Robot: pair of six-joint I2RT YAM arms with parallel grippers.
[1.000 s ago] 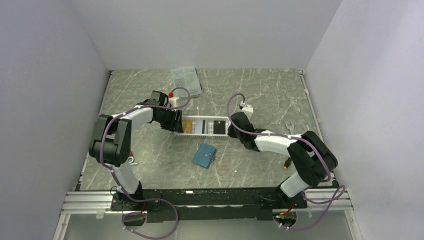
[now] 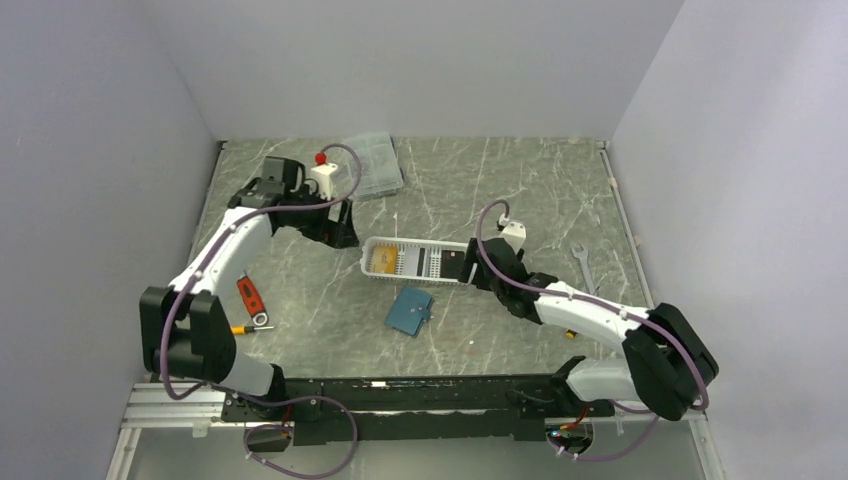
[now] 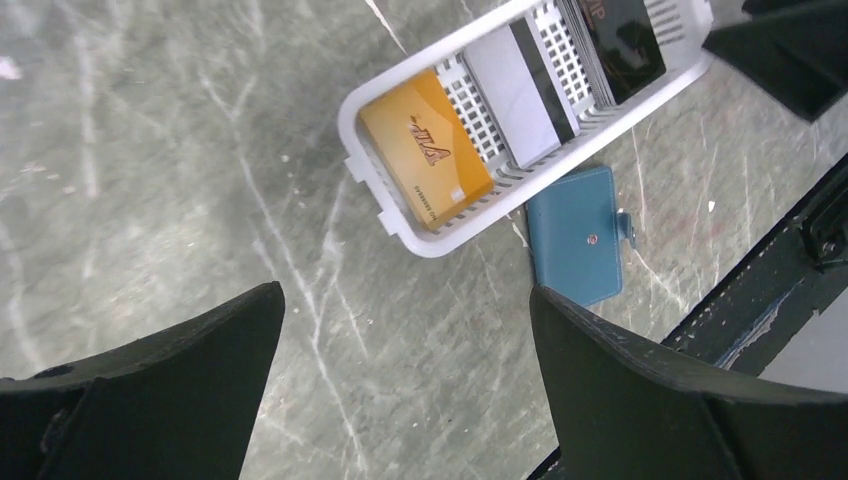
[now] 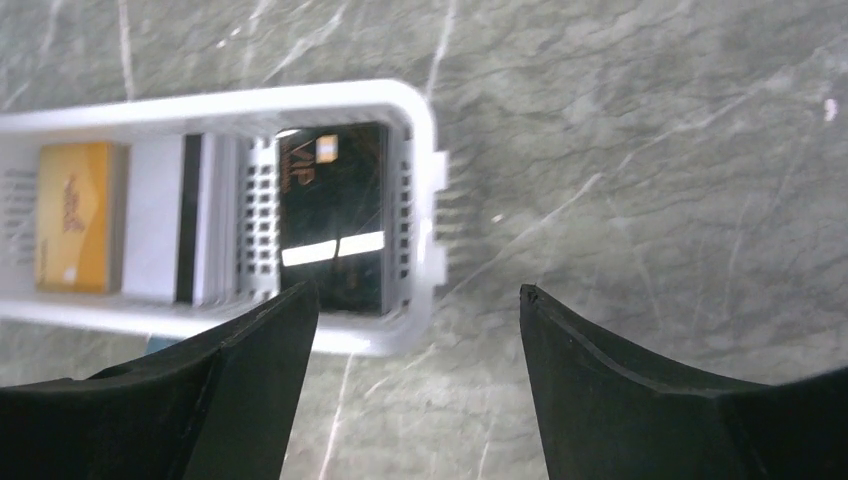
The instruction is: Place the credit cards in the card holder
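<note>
A white basket (image 2: 415, 241) lies across the middle of the table, holding an orange stack of cards (image 3: 425, 150), a white stack with a dark stripe (image 3: 512, 95) and a black VIP stack (image 4: 333, 205). The blue card holder (image 2: 409, 311) lies closed and flat just in front of the basket. My left gripper is open beyond the basket's left end, with only bare table between its fingers. At the basket's right end is my right gripper; its fingers stand apart with nothing held between them.
A clear plastic tray (image 2: 374, 166) sits at the back left. A red utility knife (image 2: 250, 297) and a screwdriver (image 2: 248, 329) lie at the left, a wrench (image 2: 583, 266) at the right. The back right of the table is bare.
The basket slid right and slightly forward. Since then my left gripper has drawn away to the back left. My right gripper's fingers have parted.
</note>
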